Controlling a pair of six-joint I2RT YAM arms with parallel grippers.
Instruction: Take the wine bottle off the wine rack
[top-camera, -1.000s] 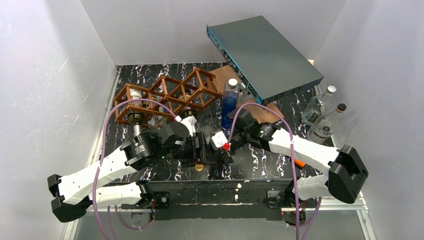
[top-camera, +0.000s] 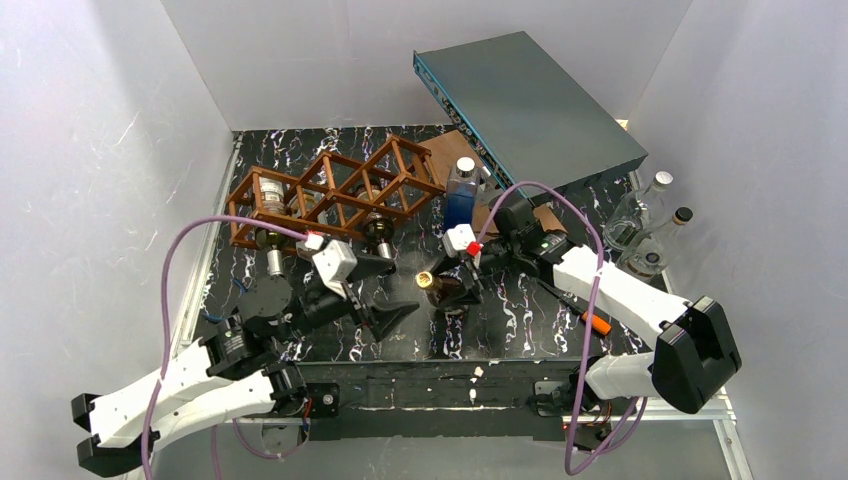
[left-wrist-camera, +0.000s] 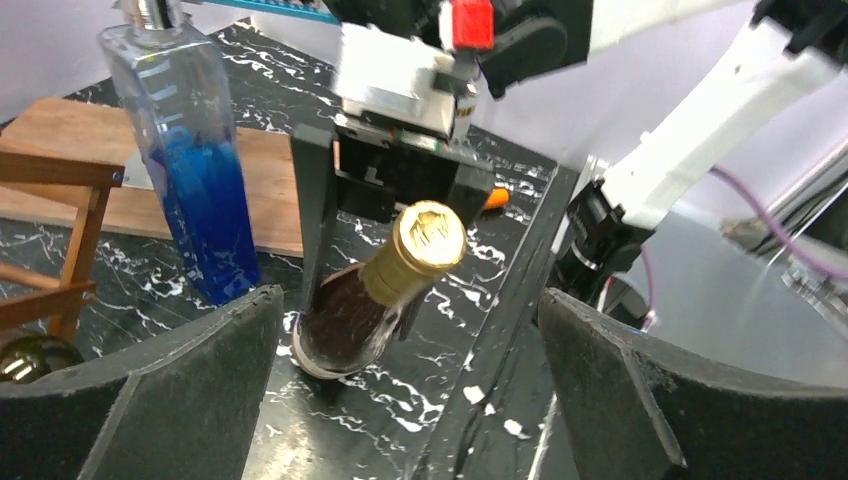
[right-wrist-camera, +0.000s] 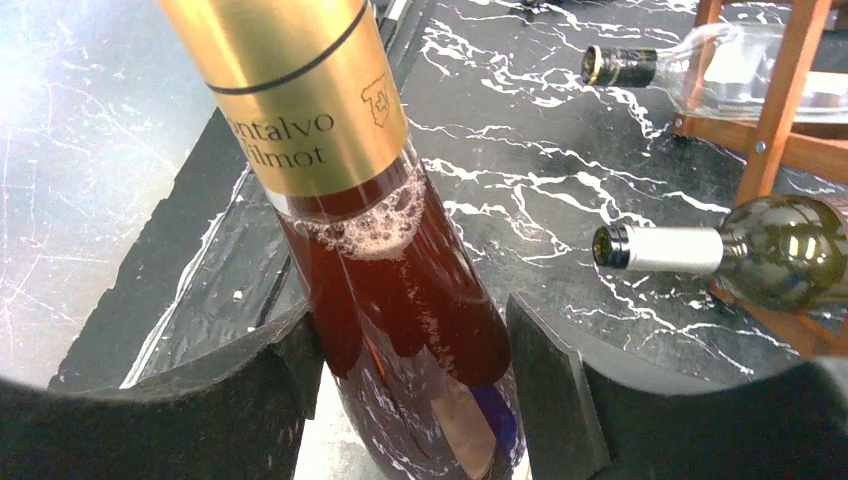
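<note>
A wine bottle (right-wrist-camera: 400, 270) with gold foil on its neck and dark red liquid stands tilted between the fingers of my right gripper, which is shut on it. In the left wrist view the same bottle (left-wrist-camera: 350, 315) leans, its gold top toward that camera and its base close to the counter; I cannot tell whether it touches. My left gripper (top-camera: 392, 292) hangs open to the left of the bottle, nothing between its fingers. The wooden wine rack (top-camera: 335, 190) lies at the back left with other bottles in it, among them a green one (right-wrist-camera: 790, 250).
A blue-liquid bottle (top-camera: 460, 195) stands behind my right gripper, beside a wooden board (left-wrist-camera: 95, 165). Two clear bottles (top-camera: 650, 245) stand far right. A large dark box (top-camera: 530, 105) fills the back right. The marble counter's front middle (top-camera: 400, 345) is mostly clear.
My left gripper has backed away to the left and opened, clear of the bottle. My right gripper, with the bottle, has shifted right and slightly back, and the bottle's neck stands more upright.
</note>
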